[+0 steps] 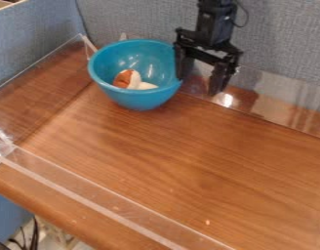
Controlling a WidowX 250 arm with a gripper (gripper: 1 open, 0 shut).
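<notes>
A turquoise bowl (152, 96) stands at the back left of the wooden table, holding an orange-red item (124, 78) and a pale one (141, 86). My black gripper (202, 74) hangs at the bowl's right rim, open, with nothing seen between its fingers; its left finger is close to or over the rim.
The wooden table (189, 176) is bare in the middle and to the right. Grey fabric walls (287, 59) bound the back and left. Cables (32, 234) show below the front left edge.
</notes>
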